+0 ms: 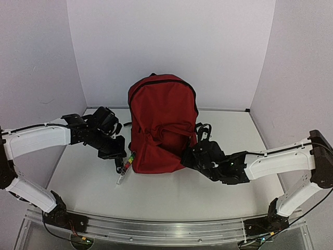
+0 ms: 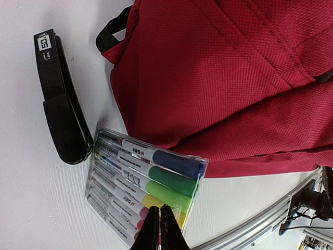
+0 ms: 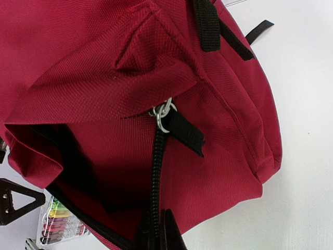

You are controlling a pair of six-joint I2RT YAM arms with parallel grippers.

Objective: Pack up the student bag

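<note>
The red backpack (image 1: 164,107) stands upright at the centre, its front pocket (image 1: 174,140) gaping. A clear case of coloured markers (image 2: 140,182) is held up at the bag's lower left, seen nearly edge-on from the top. My left gripper is shut on one edge of this marker case. At the pocket's right side, my right gripper is shut on the zippered edge (image 3: 155,182), and the pocket mouth stays spread. Part of the case also shows low at the left in the right wrist view, outside the pocket.
A black stapler (image 2: 60,99) lies on the white table left of the bag in the left wrist view. Black straps (image 3: 207,26) hang by the bag's side. Bare table (image 1: 166,200) stretches in front, up to a metal rail (image 1: 166,224).
</note>
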